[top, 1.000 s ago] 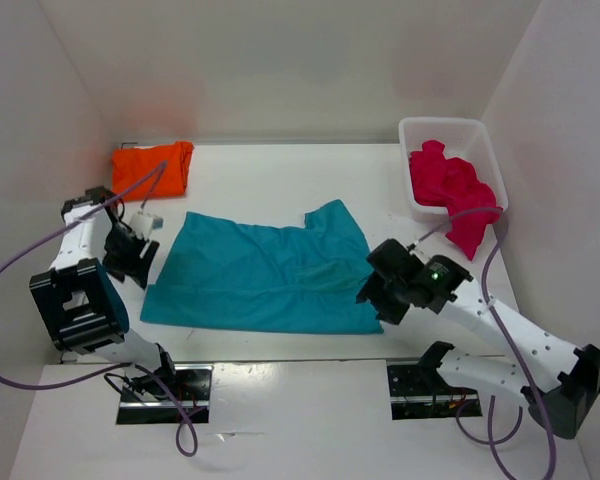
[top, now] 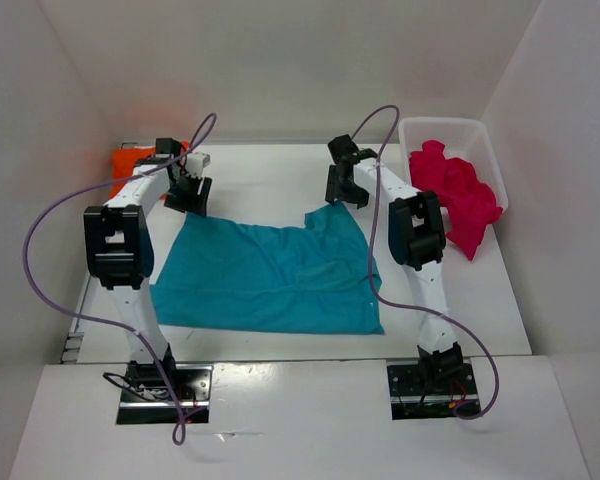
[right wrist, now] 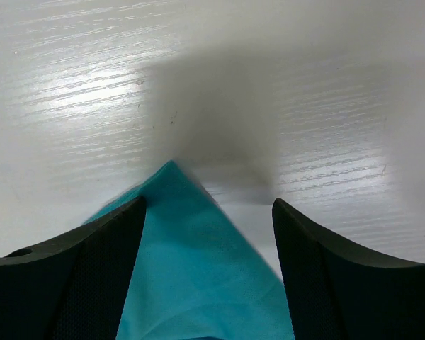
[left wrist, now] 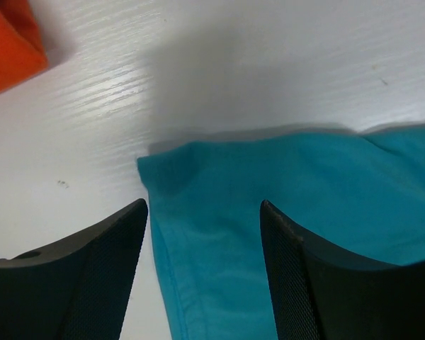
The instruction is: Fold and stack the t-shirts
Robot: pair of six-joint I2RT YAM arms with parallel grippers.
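Observation:
A teal t-shirt [top: 265, 300] lies partly folded across the middle of the white table. My left gripper [top: 194, 197] is open over its upper-left corner; in the left wrist view that corner [left wrist: 191, 170] sits just beyond and between the open fingers. My right gripper [top: 342, 198] is open over the upper-right corner, which shows as a point of cloth [right wrist: 184, 227] between the fingers in the right wrist view.
An orange folded cloth [top: 126, 160] lies at the back left, partly behind my left arm. A white bin [top: 450, 130] with a red cloth [top: 450, 195] stands at the back right. The back middle of the table is clear.
Both grippers have moved toward the back of the table, from the shirt's sides to above its two upper corners; the left also moved right and the right one left.

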